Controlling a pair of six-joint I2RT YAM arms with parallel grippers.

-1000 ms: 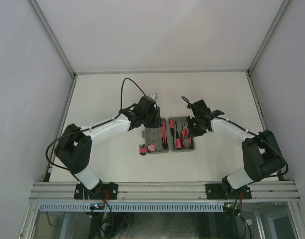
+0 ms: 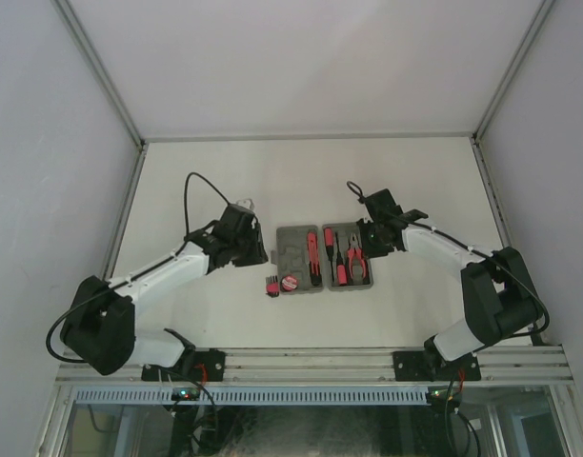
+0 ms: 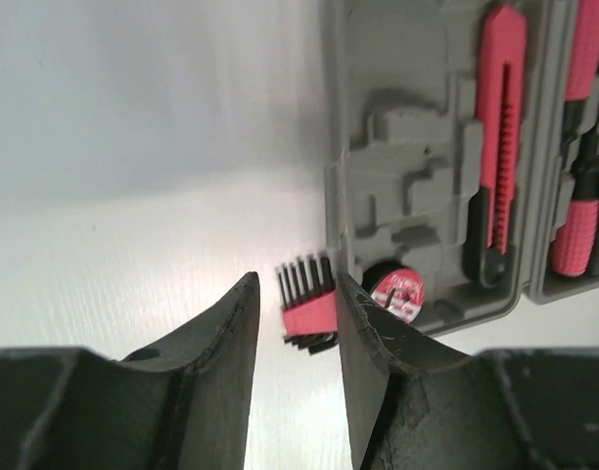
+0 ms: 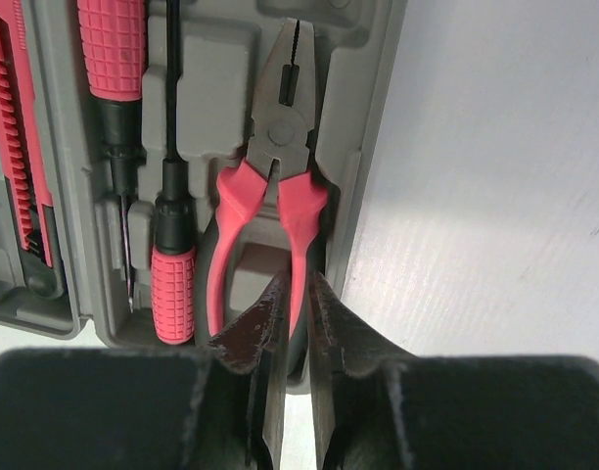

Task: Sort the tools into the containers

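Note:
A pink-banded set of bits or keys (image 3: 309, 315) lies outside the grey case (image 3: 329, 196), by its left edge. In the case are a round tape (image 3: 402, 290), a utility knife (image 3: 500, 117), screwdrivers (image 4: 172, 294) and pliers (image 4: 280, 132). My left gripper hangs above the bit set, part open, nothing visible between its fingers. My right gripper is over the pliers' handles with fingertips together; whether it grips anything there is unclear.
The white table (image 2: 206, 314) is clear behind and in front of the case. Walls border the table at the back and sides.
My left arm has moved leftward and toward the front, from over the case's left half to beside it near the bit set. The right arm looks still.

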